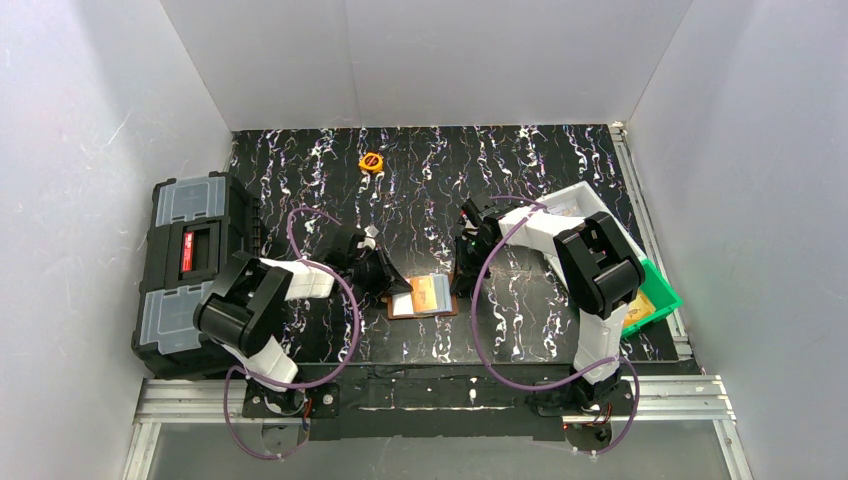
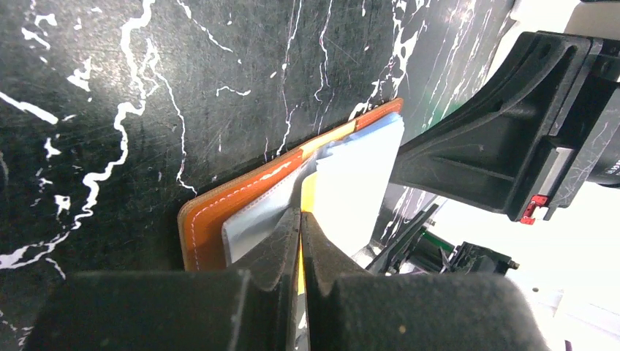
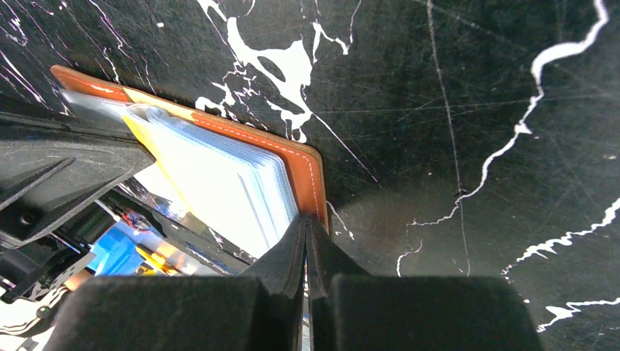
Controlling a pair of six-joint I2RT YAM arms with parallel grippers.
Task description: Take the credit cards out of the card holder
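Observation:
The brown card holder (image 1: pixel 393 317) lies open on the table, its clear sleeves (image 3: pixel 267 175) fanned and lifted in the middle. One thin yellow leaf (image 2: pixel 308 191) among them runs down into my left gripper, which is shut on its edge. In the top view that leaf shows as an orange panel (image 1: pixel 424 294) beside the left fingertips. My right gripper is shut on the holder's right border, with a brown strip showing between the fingers. Whether cards sit inside the sleeves cannot be told.
At the left stands a black toolbox (image 1: pixel 195 255). An orange tape measure (image 1: pixel 371 162) lies at the back. White (image 1: pixel 590 200) and green (image 1: pixel 660 300) bins are at the right, partly behind the right arm. Bare table surrounds the holder.

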